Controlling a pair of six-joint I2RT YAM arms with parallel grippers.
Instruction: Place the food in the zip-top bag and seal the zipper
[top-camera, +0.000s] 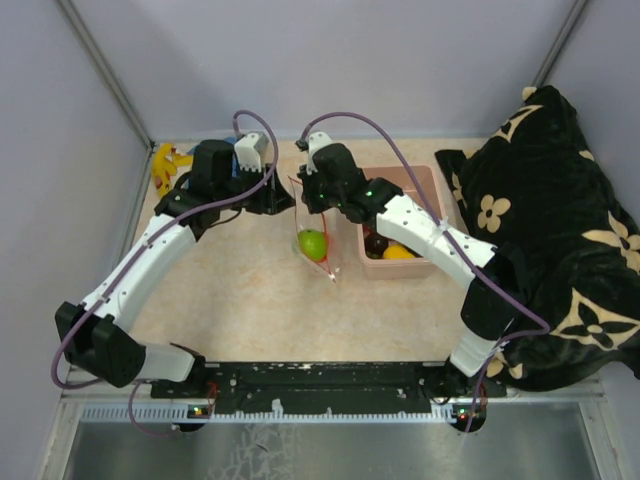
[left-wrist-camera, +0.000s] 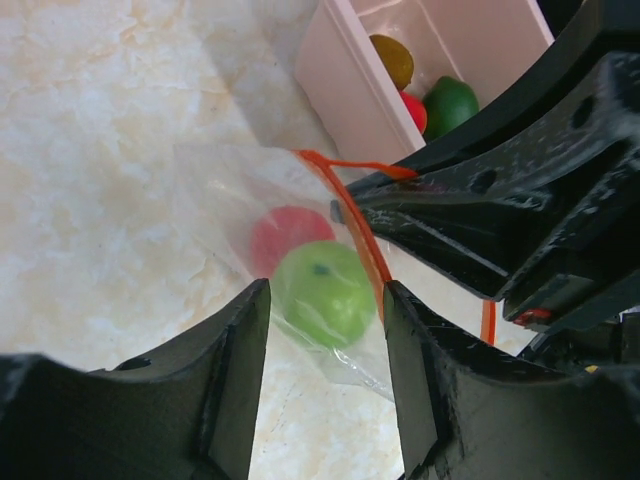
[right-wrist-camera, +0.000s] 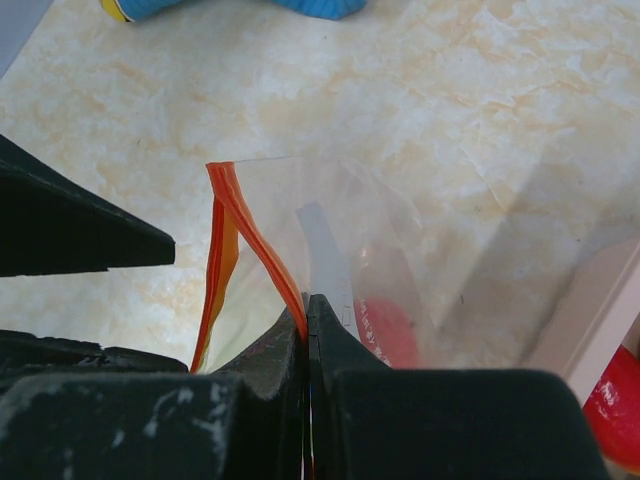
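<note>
A clear zip top bag (top-camera: 335, 228) with an orange zipper strip hangs between the two grippers, its mouth narrowed. Inside it lie a green round food (top-camera: 312, 245) and a red food (left-wrist-camera: 285, 232). My right gripper is shut on the bag's orange edge, which runs down between its fingers. On the other side of the mouth, my left gripper stands part open. In the left wrist view the orange strip passes by the tip of its right finger (left-wrist-camera: 408, 325); it is not clamped.
Right of the bag stands a pink bin (top-camera: 430, 188) with more food, including a yellow piece (top-camera: 397, 252). Yellow food (top-camera: 163, 165) lies at the back left. A dark flowered cushion (top-camera: 540, 240) fills the right side. The front table is clear.
</note>
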